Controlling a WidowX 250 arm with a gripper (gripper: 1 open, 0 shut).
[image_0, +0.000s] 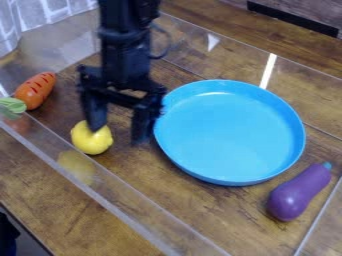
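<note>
The dark gripper (120, 108) is blurred; it hangs open just above and behind a yellow lemon (91, 142), its left finger over it and its right finger well to the right of it. Whether it touches the lemon I cannot tell. To its right lies an empty blue plate (230, 135). An orange carrot (36, 90) lies at the left, and a purple eggplant (297, 193) at the lower right.
The wooden table (174, 220) is clear in front. Clear plastic walls or strips run along the left and right sides, and a dark grate-like object stands at the top right.
</note>
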